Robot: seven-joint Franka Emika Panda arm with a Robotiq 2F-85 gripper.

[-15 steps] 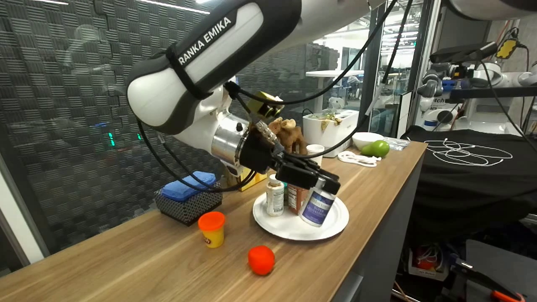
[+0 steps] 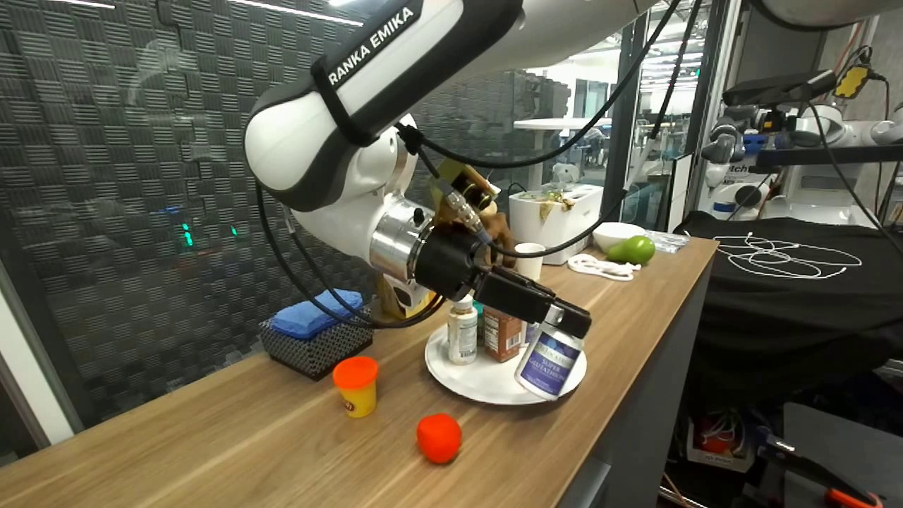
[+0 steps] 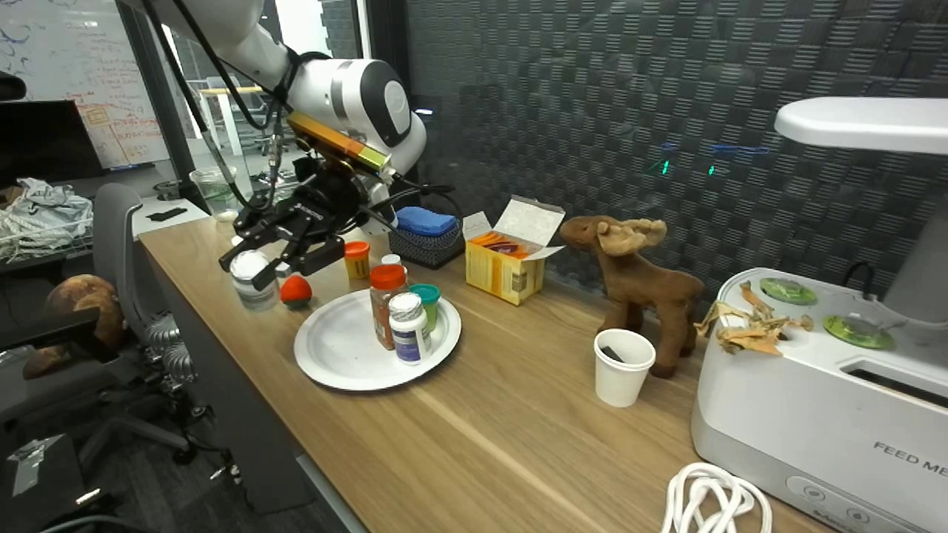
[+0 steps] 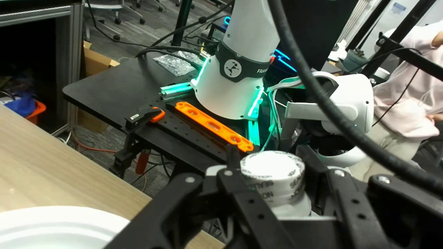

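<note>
A white bottle with a blue-purple label (image 2: pixel 548 364) is tilted in the air, my gripper (image 2: pixel 568 317) shut on its neck. In exterior view 2 this held bottle (image 3: pixel 255 286) hangs by the table's front edge, left of the white plate (image 3: pixel 329 360). The wrist view shows its white sealed top (image 4: pixel 272 168) between my fingers. On the plate stand a red-capped spice container (image 3: pixel 384 312), a white bottle with a purple label (image 3: pixel 409 333), a teal-lidded container (image 3: pixel 426 302) and a white-capped bottle (image 2: pixel 463 333).
A red ball-like object (image 2: pixel 439 437) and an orange-lidded yellow tub (image 2: pixel 356 388) sit left of the plate in exterior view 1. Farther along are a yellow box (image 3: pixel 504 266), a plush moose (image 3: pixel 635 275) and a paper cup (image 3: pixel 622 377). The table's near-left end is clear.
In exterior view 1 my gripper and the held bottle have shifted right and slightly down, toward the table's front edge. Things on the table have stayed put.
</note>
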